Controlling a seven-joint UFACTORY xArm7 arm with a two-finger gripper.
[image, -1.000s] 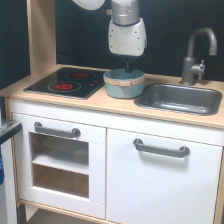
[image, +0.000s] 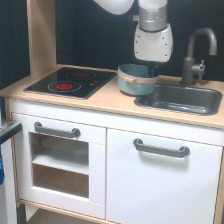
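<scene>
The white gripper (image: 152, 64) hangs from above over the counter, its dark fingers reaching down into a teal pot (image: 136, 85) that sits between the hob and the sink. The pot looks slightly tilted, near the left rim of the sink (image: 180, 99). Whether the fingers are closed on the pot's rim is not clear.
A black hob (image: 70, 82) with red rings is on the left of the counter. A tap (image: 196, 62) stands behind the sink. Below are an oven door (image: 67, 135) and a white cupboard door (image: 160, 180).
The gripper has moved right and slightly down over the last second, and the pot has shifted right and up a little, toward the sink.
</scene>
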